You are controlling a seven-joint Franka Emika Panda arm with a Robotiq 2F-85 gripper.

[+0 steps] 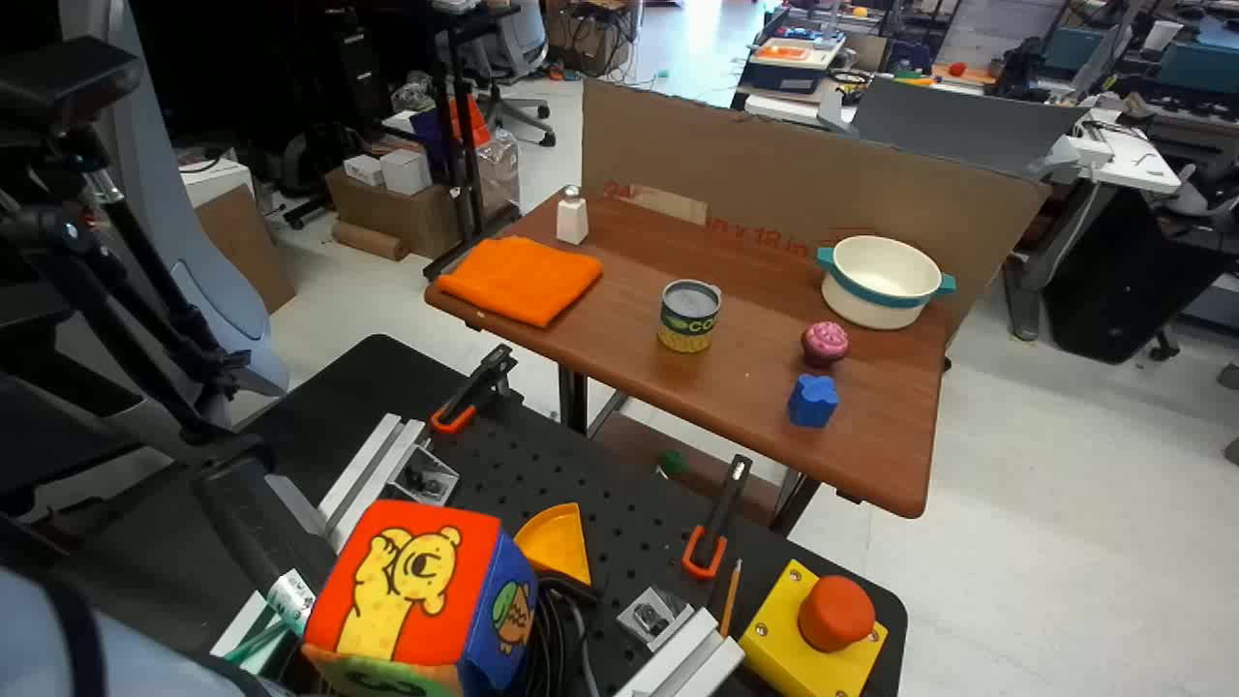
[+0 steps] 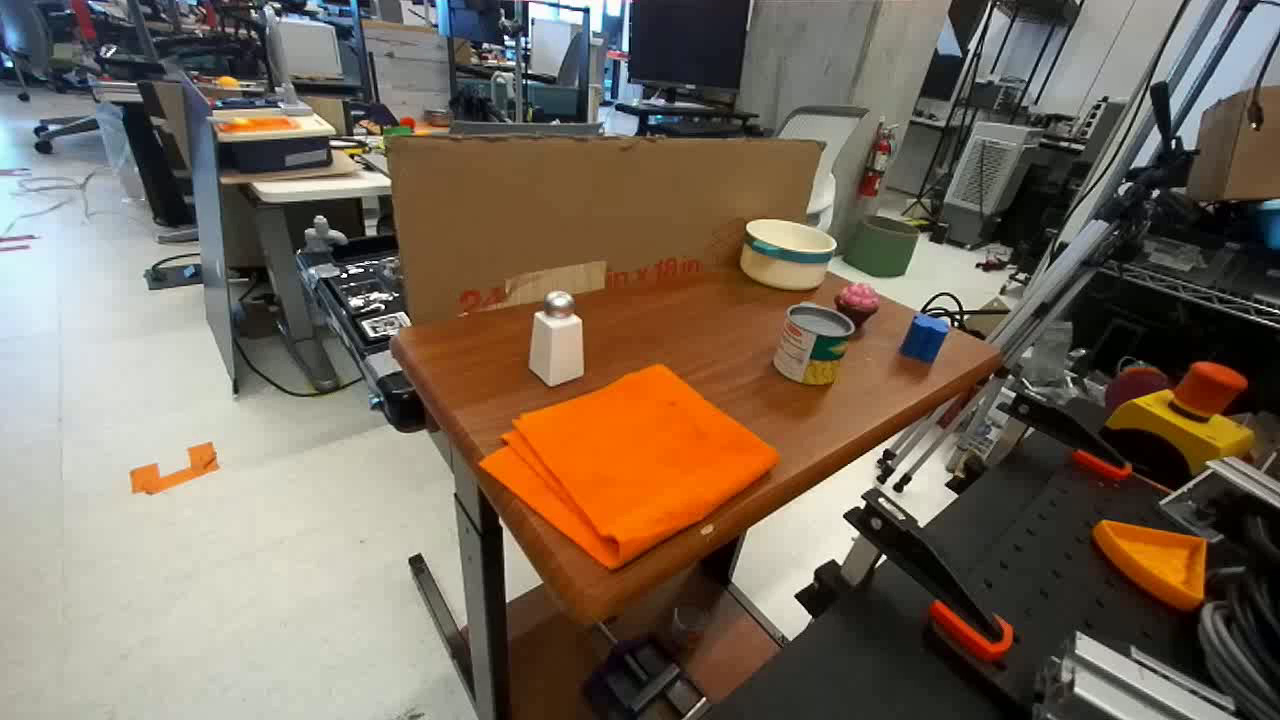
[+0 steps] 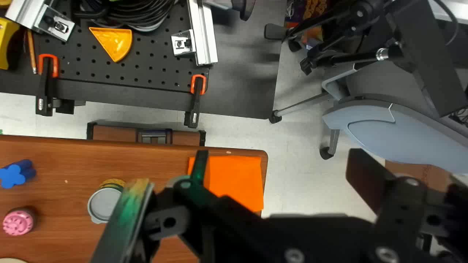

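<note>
My gripper stands open in the wrist view, its fingers [image 3: 368,182] wide apart and nothing held between them. Beneath it, a folded orange cloth [image 3: 239,182] lies at one end of the brown table [image 1: 743,383]. Near the middle stands a can [image 1: 690,316] with a grey lid and a green and yellow label. A pink-topped cupcake [image 1: 825,344] and a blue block [image 1: 813,401] sit close together, apart from the can. The cream pot [image 1: 873,304] with teal handles is by the far edge. A white shaker [image 2: 557,342] stands upright behind the cloth. Neither exterior view shows the gripper.
A cardboard sheet [image 1: 743,174] walls the table's back edge. Across a narrow gap is a black pegboard bench [image 1: 633,517] with orange-tipped clamps [image 1: 717,523], a picture cube [image 1: 418,581] and a yellow box with a red button [image 1: 833,614]. Bare tabletop lies between cloth and can.
</note>
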